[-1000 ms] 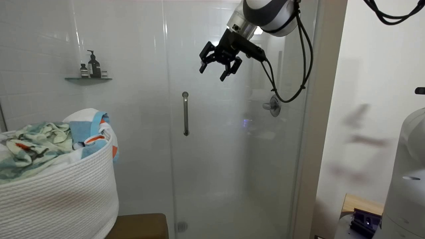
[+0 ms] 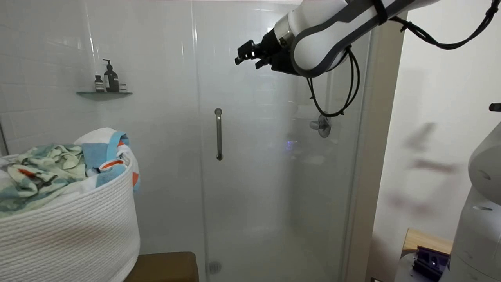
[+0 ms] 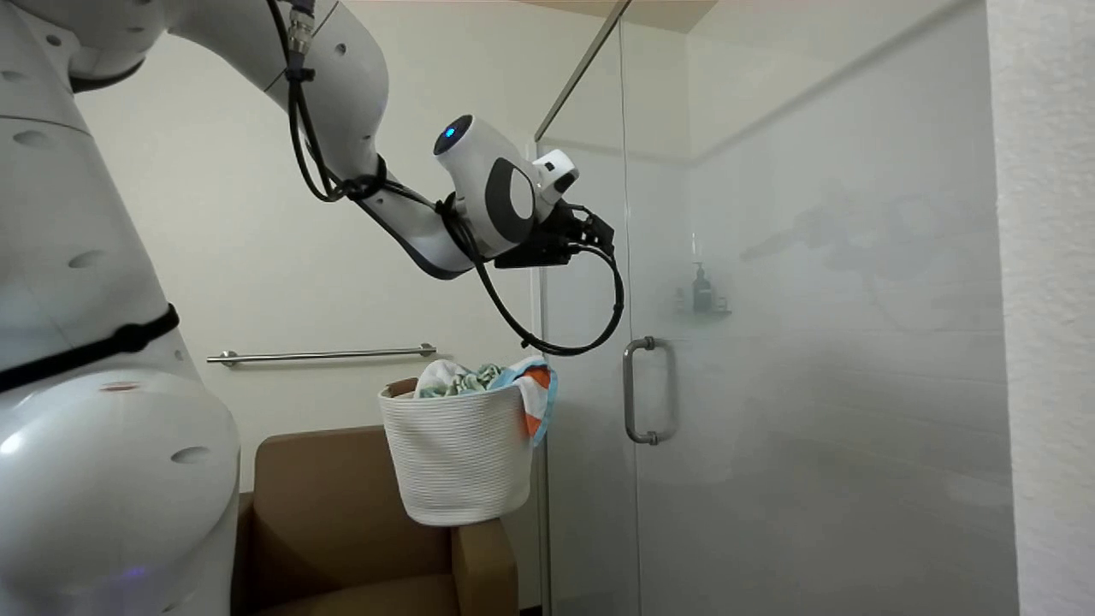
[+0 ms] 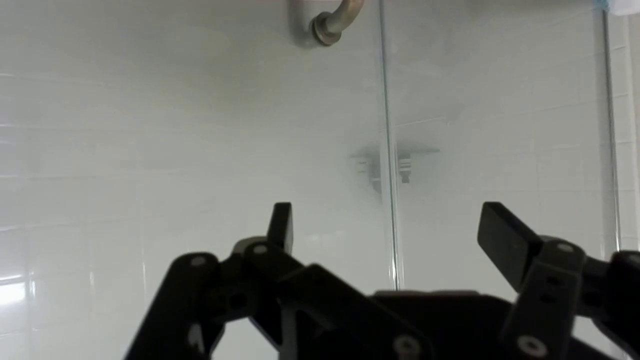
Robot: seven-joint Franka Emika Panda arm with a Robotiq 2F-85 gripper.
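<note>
My gripper point(image 2: 246, 60) hangs in the air in front of the glass shower door point(image 2: 277, 197), above and to the right of its metal handle point(image 2: 219, 134) in exterior view 1. In the wrist view its two black fingers point(image 4: 280, 228) stand wide apart, open, with only glass visible between them. One end of the handle point(image 4: 328, 27) shows at the top of that view, clear of the fingers. From exterior view 2, the gripper point(image 3: 606, 231) is higher than the handle point(image 3: 634, 390), and the door panel appears closed against its neighbour.
A white woven basket point(image 2: 80, 225) heaped with towels point(image 2: 51, 171) rests on the brown armchair point(image 3: 328, 503) left of the door. Bottles point(image 2: 110, 77) stand on a corner shelf behind the glass. A towel bar point(image 3: 328, 356) is on the wall.
The wrist has rotated, so the fingers, spread downward before, now point more to the left. The forearm has come further into view from the upper right. The door, handle and basket have not moved.
</note>
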